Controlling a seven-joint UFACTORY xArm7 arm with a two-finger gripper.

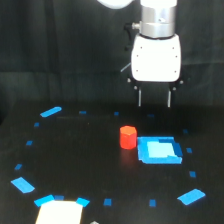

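Observation:
Above the black table hangs my gripper (154,98), its two thin fingers spread apart with nothing between them; it is open. Below and a little left of it a red block (128,137) rests on the table. Right beside the block lies a shallow blue tray (143,154) with a pale light blue patch (160,149) showing inside. The gripper is above both, apart from them, and nearer in line with the tray.
Blue tape strips mark the table, among them a strip (191,197) at the right and a strip (22,185) at the left. A pale object (60,212) stands at the front left edge. The table's left middle is clear.

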